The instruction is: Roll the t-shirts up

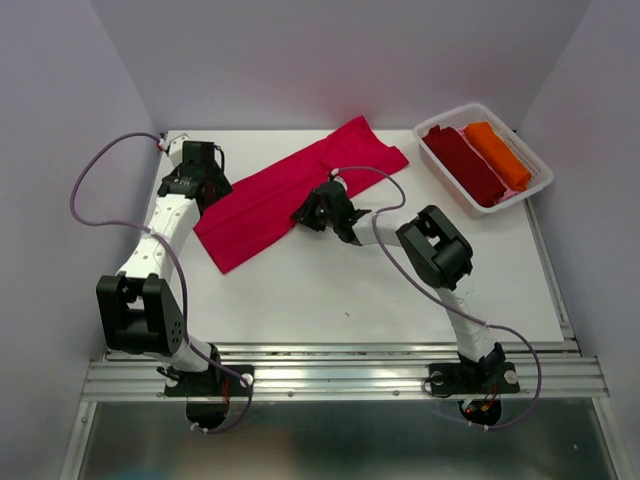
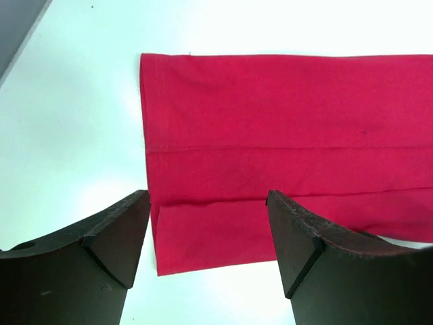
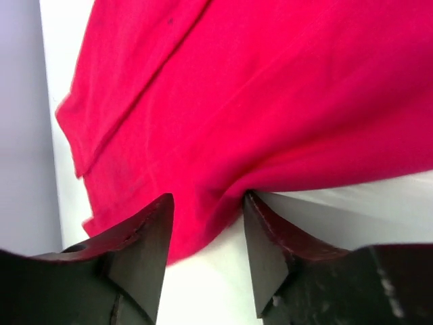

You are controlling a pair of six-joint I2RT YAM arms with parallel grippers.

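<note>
A red t-shirt (image 1: pixel 255 215), folded into a long strip, lies diagonally across the white table. My left gripper stands open over its left end, with nothing gripped; the shirt's short edge and several fold lines show in the left wrist view. At the middle of the strip's near long edge is my right gripper. Its fingers are part open, and red cloth (image 3: pixel 216 213) bunches up between the fingertips, close against the right-hand finger (image 3: pixel 254 210). The shirt's far right end is raised in a flap (image 1: pixel 355 145).
At the back right stands a white basket (image 1: pixel 545 178) holding a dark red roll (image 1: pixel 463 165) and an orange roll (image 1: pixel 497 153). The table (image 1: pixel 400 310) is bare in front of the shirt.
</note>
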